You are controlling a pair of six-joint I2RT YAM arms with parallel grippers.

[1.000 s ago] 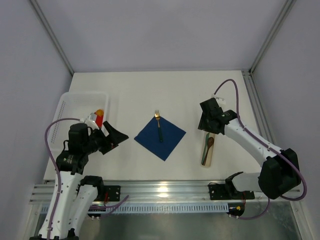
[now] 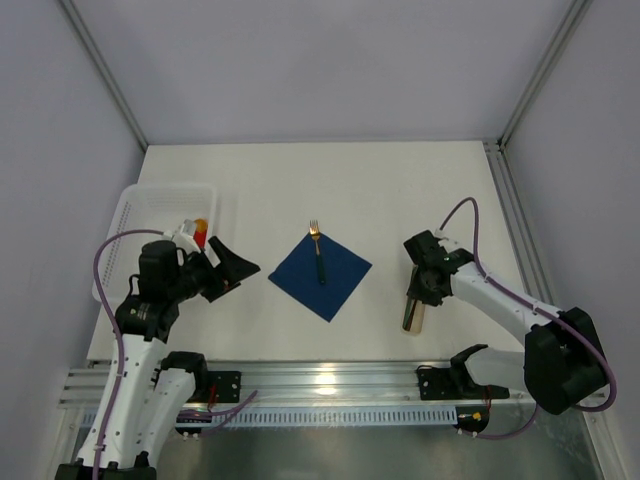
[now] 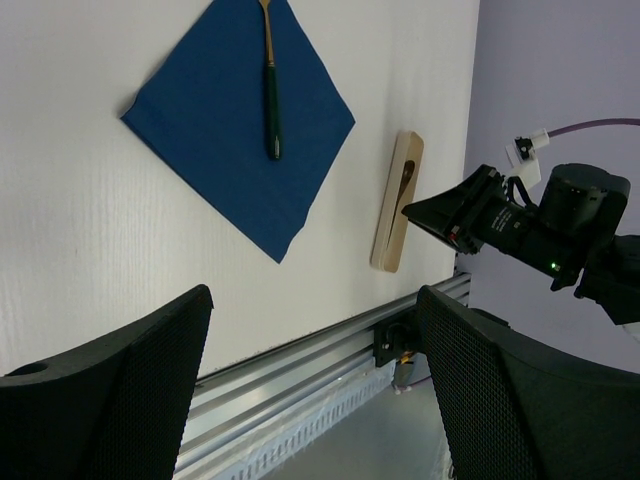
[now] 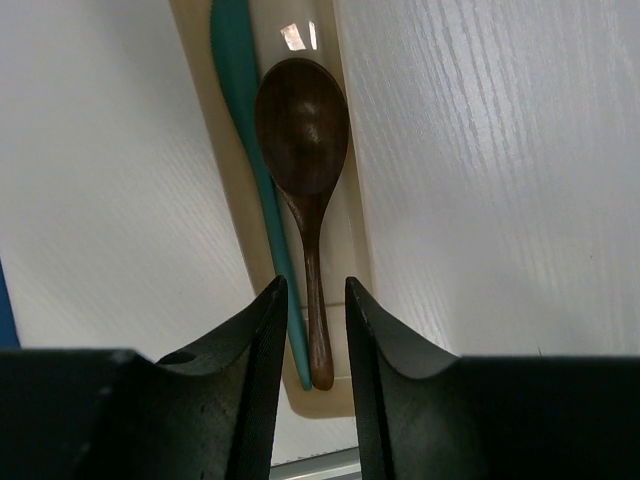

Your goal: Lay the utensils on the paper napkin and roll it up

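Note:
A dark blue napkin (image 2: 340, 270) lies flat and turned like a diamond mid-table, with a fork (image 2: 318, 250) on it, gold tines and green handle. To its right sits a narrow wooden box (image 4: 350, 230). Inside, a dark brown wooden spoon (image 4: 302, 120) lies beside a green utensil (image 4: 240, 95), its far end cut off by the frame. My right gripper is over the box near the spoon's handle end, fingers apart, nothing visibly held. Left of the napkin, my left gripper stands open and empty above the table.
A white basket (image 2: 150, 210) stands at the left, with a red and orange item (image 2: 200, 233) partly hidden by the left arm. Free table lies behind the napkin and between it and the box.
The right gripper has moved toward the table's front edge along the box, now covering the spoon in the top view. The left arm shifted only slightly; napkin and fork stayed still.

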